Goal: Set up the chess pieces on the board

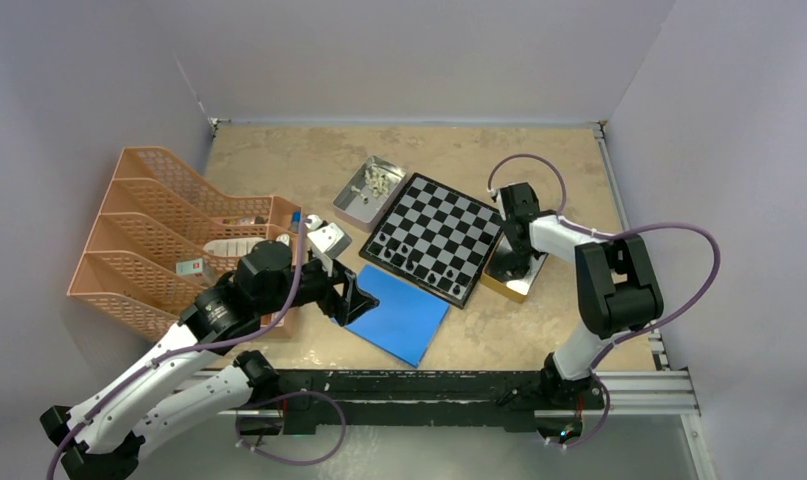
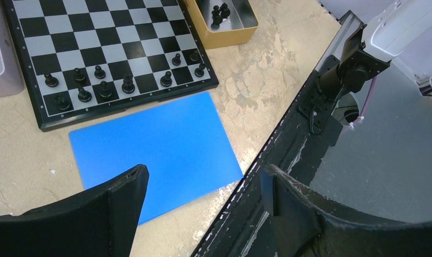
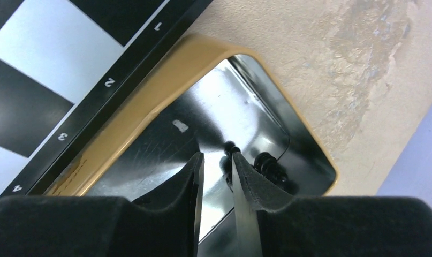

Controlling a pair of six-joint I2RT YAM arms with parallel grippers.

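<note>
The chessboard (image 1: pixel 429 225) holds several black pieces along its near side, such as a pawn (image 2: pixel 166 79). My right gripper is over the gold tin (image 3: pixel 149 112), its fingertips part open beside a small black piece (image 3: pixel 229 147); whether they touch it is unclear. A larger black piece (image 3: pixel 270 168) lies to its right in the tin. My left gripper hangs open left of the board, nothing between its fingers.
A grey tin of white pieces (image 1: pixel 371 180) stands left of the board. A blue mat (image 1: pixel 394 320) lies in front, and an orange organizer (image 1: pixel 149 230) is at the left. The back of the table is clear.
</note>
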